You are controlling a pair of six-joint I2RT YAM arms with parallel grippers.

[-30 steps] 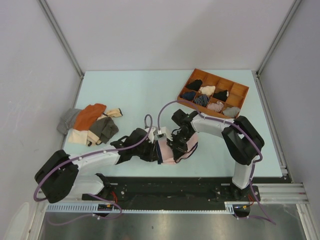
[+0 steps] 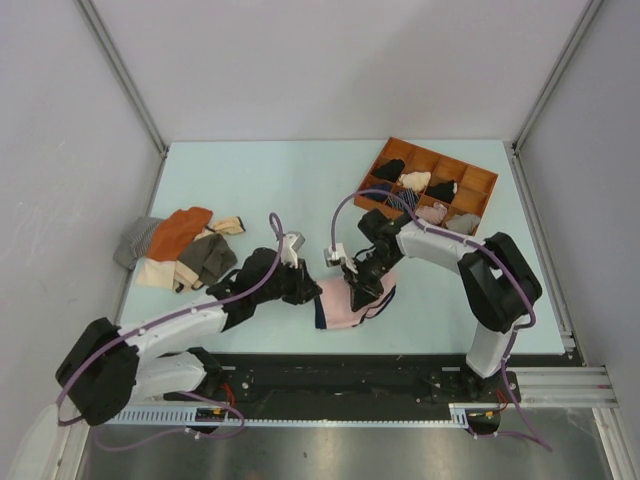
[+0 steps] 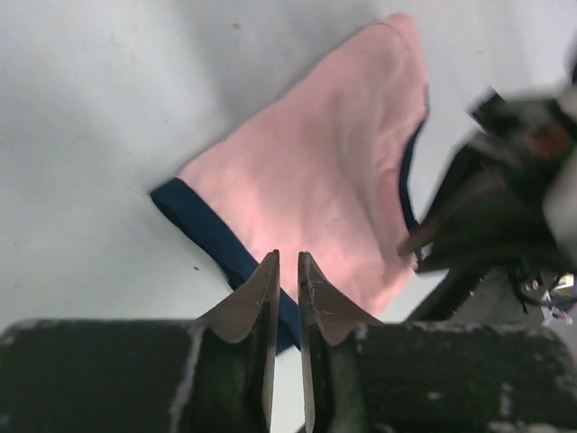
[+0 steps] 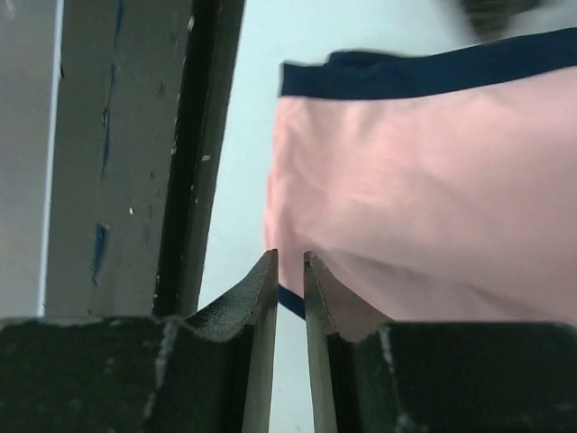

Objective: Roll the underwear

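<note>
Pale pink underwear (image 2: 340, 300) with a dark waistband lies flat on the table at the front centre, rumpled toward the right. My left gripper (image 2: 302, 292) hangs just left of it; in the left wrist view its fingertips (image 3: 291, 262) are close together over the pink cloth, a small gap at most. My right gripper (image 2: 362, 292) is over the right part of the cloth. In the right wrist view its fingers (image 4: 320, 307) are closed at the pink fabric (image 4: 397, 189); how much cloth is between them is hard to see.
A wooden divided box (image 2: 478, 190) with folded garments stands at the back right. A loose pile of garments (image 2: 180, 235) lies at the left. The table's front edge runs just below the underwear; the back middle is clear.
Both arms have shifted: my left gripper has risen toward the back of the table and my right arm has moved right, over the cloth.
</note>
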